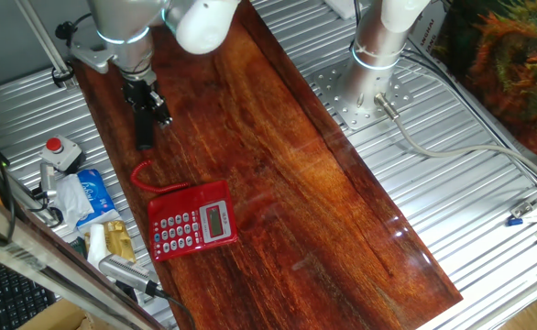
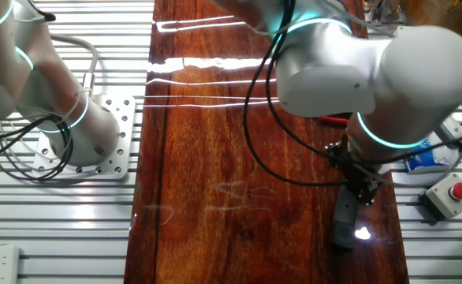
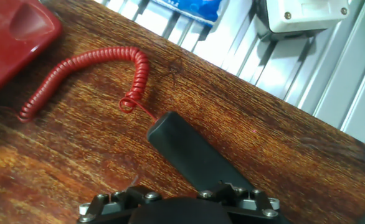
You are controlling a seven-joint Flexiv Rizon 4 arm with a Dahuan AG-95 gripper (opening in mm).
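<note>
A red desk telephone (image 1: pixel 192 221) with grey keys and a small display lies on the wooden table. Its coiled red cord (image 3: pixel 139 71) leads to a black handset (image 3: pixel 192 149), which lies apart from the phone near the table's edge. My gripper is open, its two fingers spread wide at the bottom of the wrist view. The handset's near end runs beneath the right finger and is hidden there. From the first exterior view, the gripper stands right over the handset's far part; whether they touch cannot be told.
Beside the table's edge lie a blue-and-white packet (image 1: pixel 93 197) and a box with a red button (image 1: pixel 60 154). My own arm's base (image 1: pixel 365 87) stands on the slatted metal surface opposite. The table's middle (image 1: pixel 287 183) is clear.
</note>
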